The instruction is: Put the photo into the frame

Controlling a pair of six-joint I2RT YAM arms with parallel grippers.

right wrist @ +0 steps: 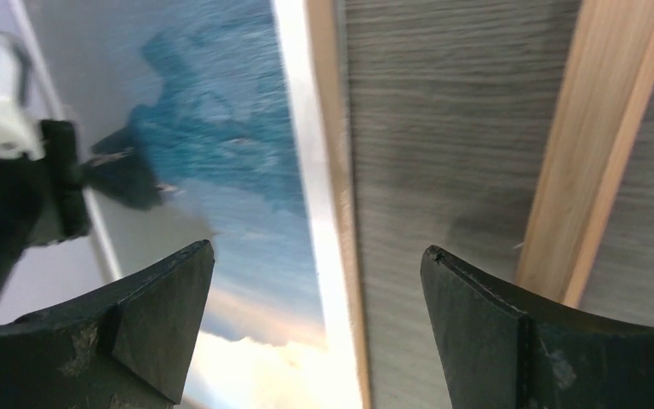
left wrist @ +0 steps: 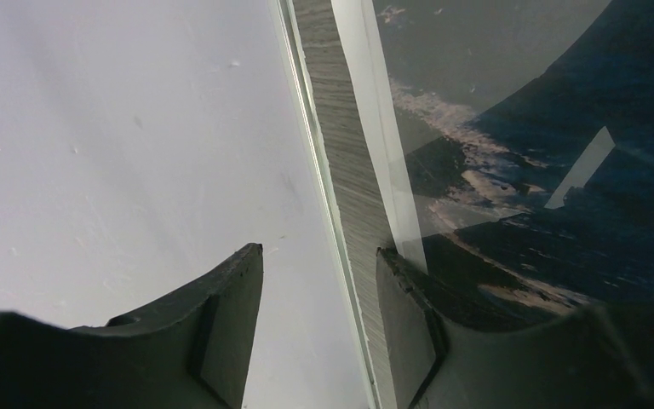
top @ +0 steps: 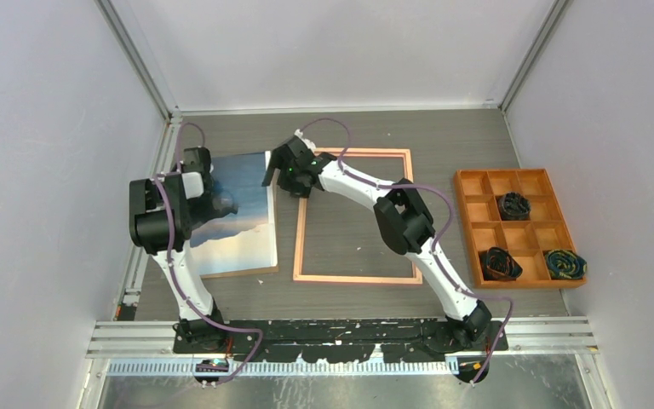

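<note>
The photo point(top: 243, 243), a blue and pale sky picture with a white border and a wood-coloured edge, lies flat on the left of the table. The empty wooden frame point(top: 299, 247) lies to its right. At the photo's left edge is my left gripper, its fingers apart; one finger point(left wrist: 413, 332) is close against the white border, but contact cannot be told. My right gripper hangs open over the photo's right edge, one finger point(right wrist: 157, 328) above the picture, the other above the gap toward the frame. Nothing is between either pair of fingers.
On the right stands a wooden compartment box point(top: 467, 223) holding several dark coiled items. A white wall point(left wrist: 136, 170) with a metal strip point(left wrist: 332, 213) runs close beside my left gripper. The tabletop point(top: 353, 221) inside the frame is bare.
</note>
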